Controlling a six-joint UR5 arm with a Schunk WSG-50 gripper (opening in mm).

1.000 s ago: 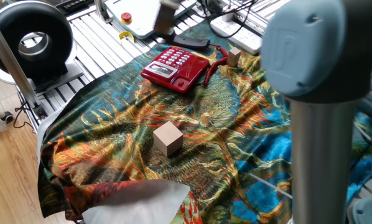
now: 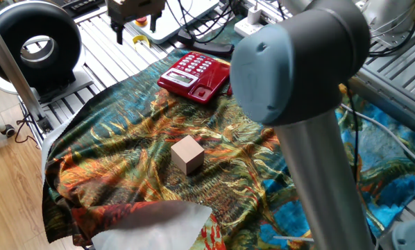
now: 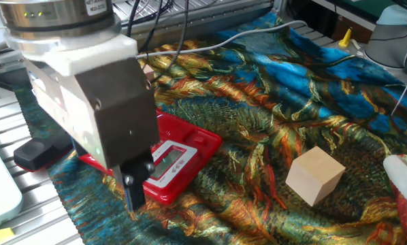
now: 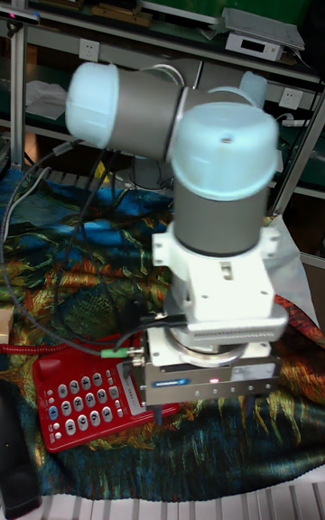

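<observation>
My gripper (image 2: 137,32) hangs at the top of exterior view 1, its two fingers spread apart with nothing between them. From exterior view 3, the gripper (image 4: 204,414) is beside the red telephone (image 4: 72,409), both fingers pointing down. Only one finger (image 3: 133,189) shows clearly in exterior view 2, in front of the telephone (image 3: 197,153). A light wooden cube (image 2: 187,154) rests on the patterned cloth (image 2: 124,132), well apart from the gripper. Another small wooden block (image 3: 148,73) is partly covered by the gripper body.
The phone's black handset (image 2: 211,47) lies off its base, near the cloth's edge. A black ring-shaped device (image 2: 37,45) stands at the left. Loose cables (image 3: 183,41) hang near the wrist. Cloth around the wooden cube (image 3: 316,175) is clear.
The gripper has moved left across the top of exterior view 1. My arm's large joint has shifted left too, now covering the small block and most of the coiled cord. Telephone and cube have stayed put.
</observation>
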